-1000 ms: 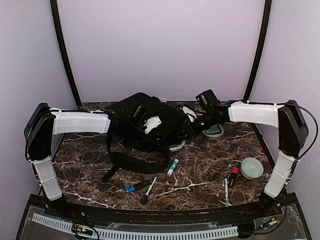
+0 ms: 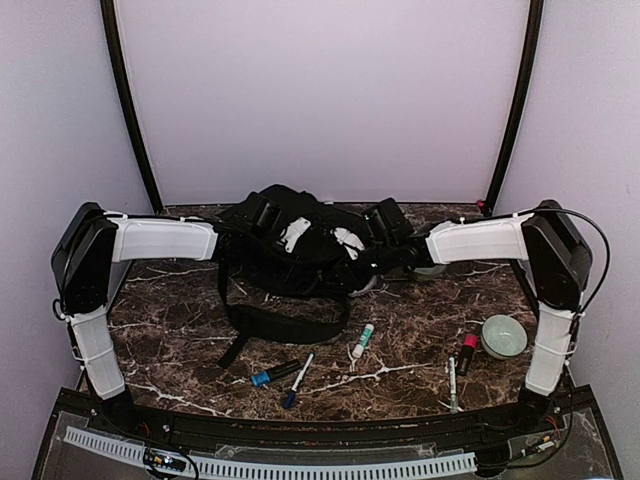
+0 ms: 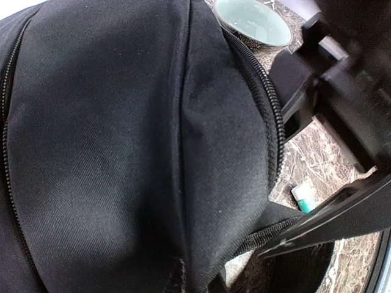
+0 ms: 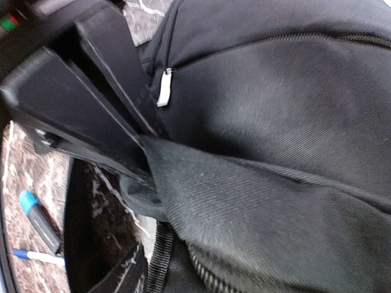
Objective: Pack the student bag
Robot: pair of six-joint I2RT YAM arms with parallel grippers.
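Note:
The black student bag (image 2: 290, 200) lies at the back centre, its strap (image 2: 285, 327) looping toward the front. My left gripper (image 2: 298, 268) is shut on a fold of bag fabric (image 4: 201, 177), which shows between its fingers in the right wrist view. Close by on the right, at the bag's right end, is my right gripper (image 2: 350, 268). Its fingers (image 3: 299, 113) stand apart beside the zipper edge in the left wrist view, and whether cloth lies between them is hidden. A green-and-white glue stick (image 2: 363, 341) lies in front of the bag.
A blue-capped marker (image 2: 275, 373) and a pen (image 2: 299, 381) lie at the front centre. On the right are a pink-capped marker (image 2: 466, 354), a white pen (image 2: 452, 384) and a pale green bowl (image 2: 503, 336). Another bowl (image 2: 430, 269) sits behind the right arm.
My right gripper has moved left toward the bag. The left one has shifted slightly left. The strap and glue stick have slid a little to the right, the glue stick also toward the front.

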